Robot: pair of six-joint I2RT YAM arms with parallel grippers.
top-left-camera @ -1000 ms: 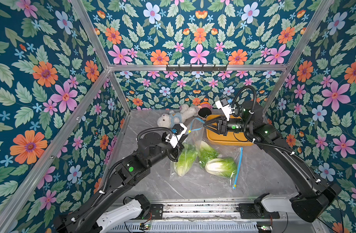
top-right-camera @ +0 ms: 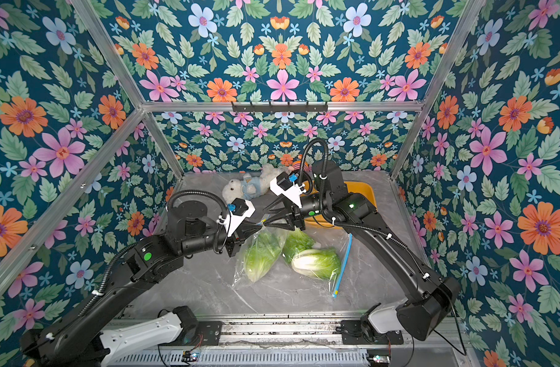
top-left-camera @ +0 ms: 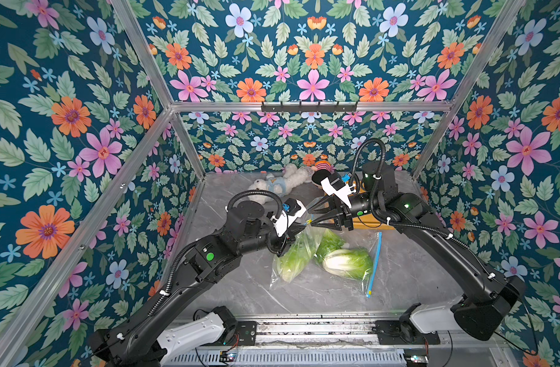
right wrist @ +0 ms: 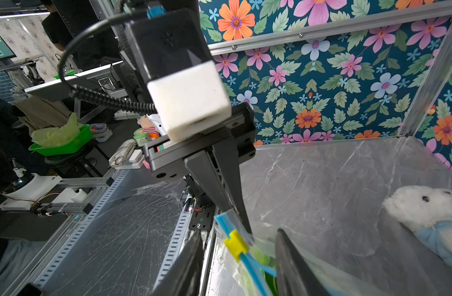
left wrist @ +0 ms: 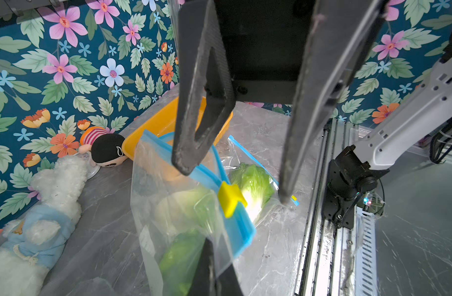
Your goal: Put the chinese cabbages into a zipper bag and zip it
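A clear zipper bag [left wrist: 149,217] with blue closure strips hangs between my grippers, a green cabbage [top-left-camera: 295,260] inside its lower part. My left gripper is shut on the bag's edge beside the yellow slider [right wrist: 235,245]. The fingers of my right gripper stand apart on either side of the slider, and whether they touch it cannot be told. Farther along, the blue strips look spread apart. On the table to the right lies another clear bag with a blue zip [top-left-camera: 372,263], holding a pale-stemmed cabbage [top-left-camera: 347,263].
Behind the right gripper sits a yellow tray [top-right-camera: 360,189], partly covered by the arm. A white plush toy [top-right-camera: 234,189] and a striped doll [left wrist: 105,145] lie along the back. Bare grey table [top-left-camera: 237,287] shows at the front left.
My right gripper has moved left from the bag mouth's right side to the slider end. The left gripper has shifted slightly right, so the two tips now nearly meet.
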